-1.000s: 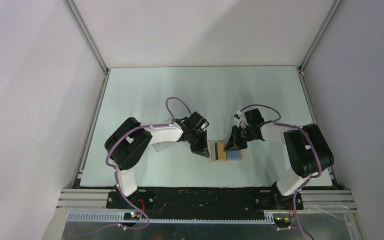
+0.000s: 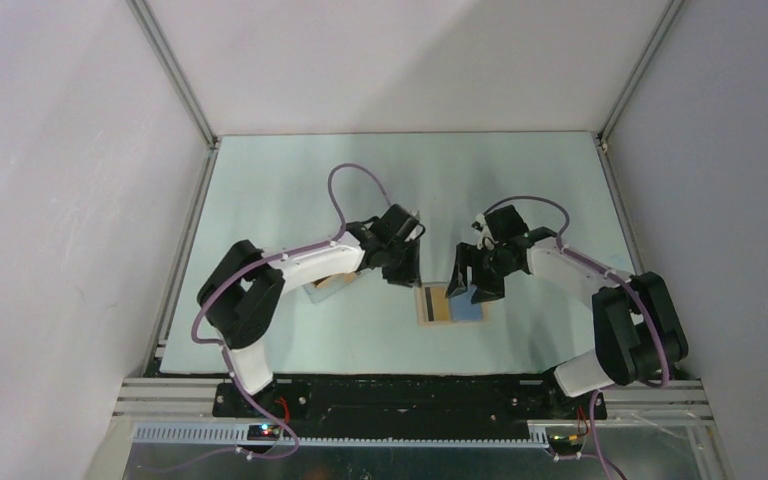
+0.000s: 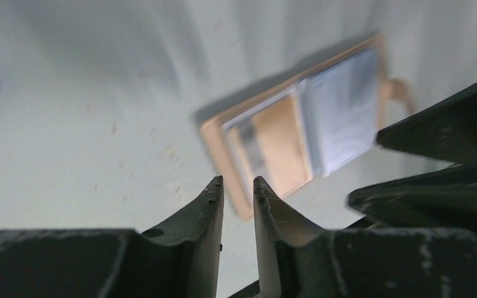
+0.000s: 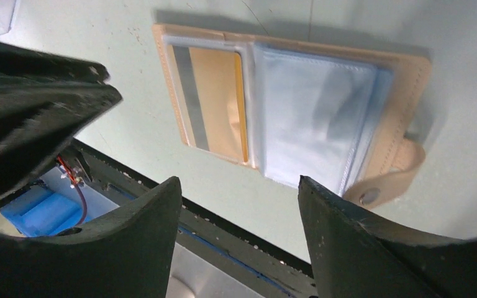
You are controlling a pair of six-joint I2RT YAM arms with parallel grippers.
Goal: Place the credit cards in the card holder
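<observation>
The tan card holder [image 4: 397, 93] lies open on the table. Its left sleeve holds a gold card [image 4: 217, 99] with a dark stripe; its right sleeve [image 4: 307, 118] looks empty, blue plastic, with the strap at its lower right. My left gripper [image 2: 400, 275] hangs just left of the holder; its fingers [image 3: 192, 236] show close together in its wrist view, a small gap between them, nothing visibly held. My right gripper [image 2: 475, 285] is over the holder's right half, fingers [image 4: 146, 230] apart with nothing between them.
A pale tray [image 2: 328, 288] with gold items lies left, partly under the left arm. The back of the table [image 2: 410, 165] is clear. The table's front edge and dark rail [image 4: 236, 248] are nearby.
Both arms have lifted, and the left gripper has shifted toward the back of the table. The right gripper's fingers appear wider apart, and more of the holder's blue right half shows.
</observation>
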